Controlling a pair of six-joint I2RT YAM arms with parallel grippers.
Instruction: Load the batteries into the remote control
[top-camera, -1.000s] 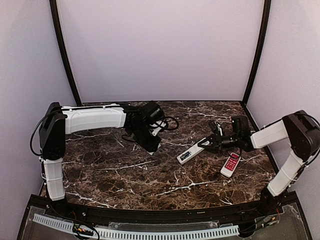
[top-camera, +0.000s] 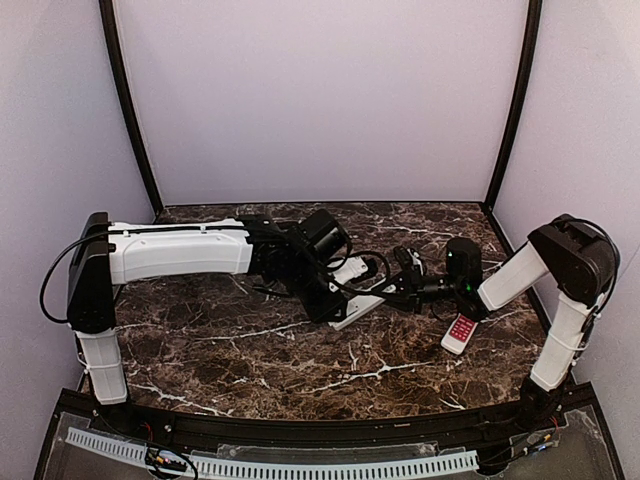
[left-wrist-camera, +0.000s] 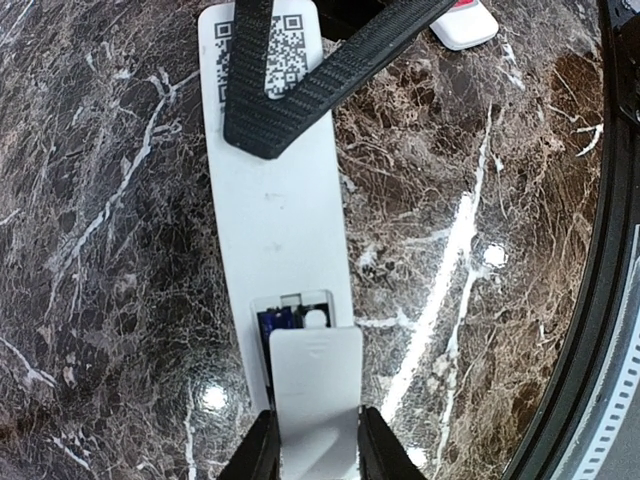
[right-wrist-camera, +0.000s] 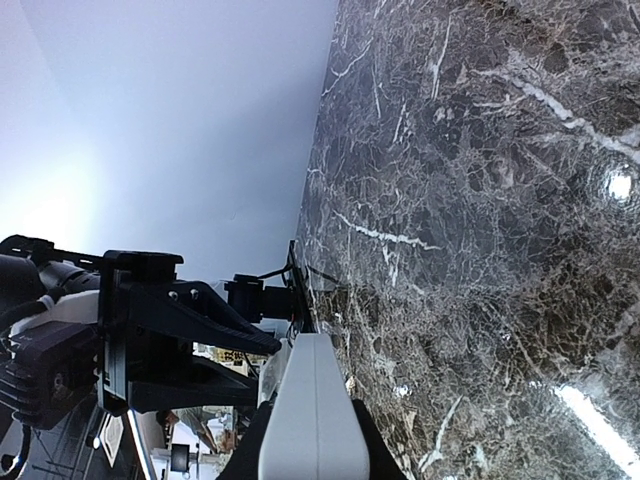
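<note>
A long white remote with a QR label is held at its labelled end by my right gripper; in the right wrist view its white body fills the fingers. Near the other end is the battery compartment, with dark contents and a white piece partly visible. My left gripper is shut on a white battery cover, which lies over the lower part of that compartment. In the top view my left gripper largely hides this end.
A second white remote with a red keypad lies at the right of the marble table. The front and back of the table are clear; white walls stand around it.
My left arm has come rightward with the cover to the remote's compartment end. My right gripper has shifted left with the remote.
</note>
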